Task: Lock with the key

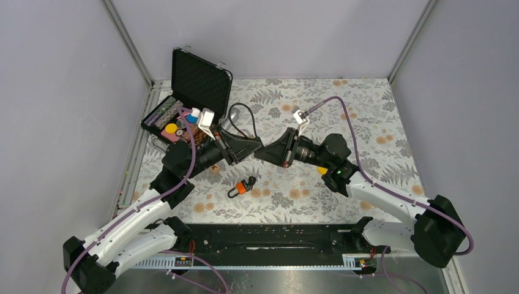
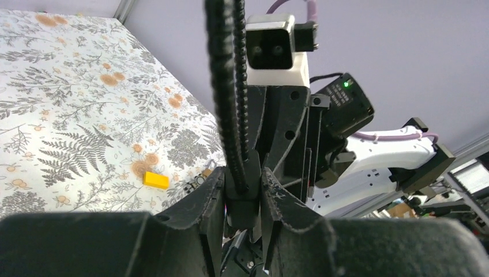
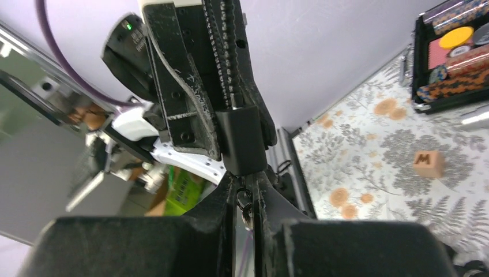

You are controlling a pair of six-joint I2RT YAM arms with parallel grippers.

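Observation:
A black cable lock with a dark cylindrical body (image 2: 242, 205) is raised over the table centre, its looped cable arching above. My left gripper (image 1: 250, 147) is shut on the lock body, the cable rising from between its fingers. My right gripper (image 1: 269, 152) meets it tip to tip from the right. In the right wrist view the lock body (image 3: 242, 141) sits just above my right fingertips, which are shut on something small and dark, apparently the key, mostly hidden; whether it is inside the lock I cannot tell.
An open black case (image 1: 199, 82) with assorted items stands back left. An orange-and-black object (image 1: 241, 187) lies at the front centre, a yellow block (image 2: 155, 179) under my right arm, a wooden block (image 3: 428, 164) left of centre. The back right of the table is clear.

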